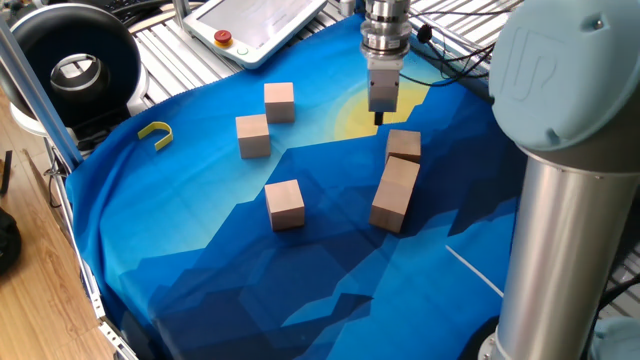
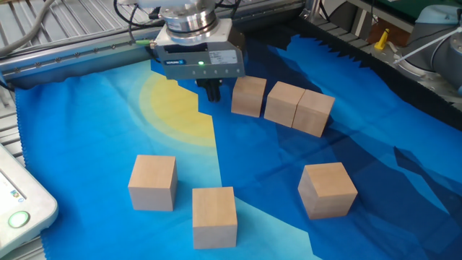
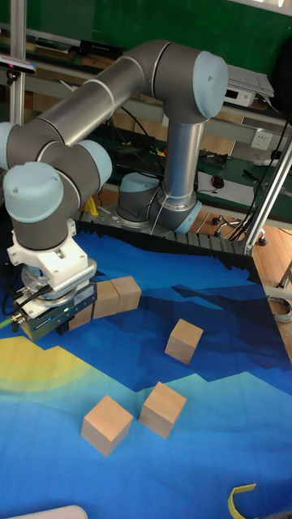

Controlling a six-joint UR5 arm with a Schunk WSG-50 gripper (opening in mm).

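Note:
Six plain wooden cubes lie on the blue cloth. Three form a near row: an end cube (image 2: 247,97) stands slightly apart from a touching pair, the middle cube (image 2: 284,103) and the outer cube (image 2: 313,113). Beside the end cube, my gripper (image 2: 210,91) hangs above the cloth with its dark fingers close together, shut, and nothing visible between them. Across the cloth are a lone cube (image 1: 285,205) and two neighbouring cubes, one (image 1: 253,136) nearer and one (image 1: 279,102) farther. In exterior view 3 the gripper body partly hides the end cube.
A yellow hook-shaped piece (image 1: 156,134) lies near the cloth's edge. The teach pendant (image 1: 254,26) with its red button rests on the slatted frame. Cables hang behind the wrist. Open cloth (image 1: 335,160) separates the row from the other cubes.

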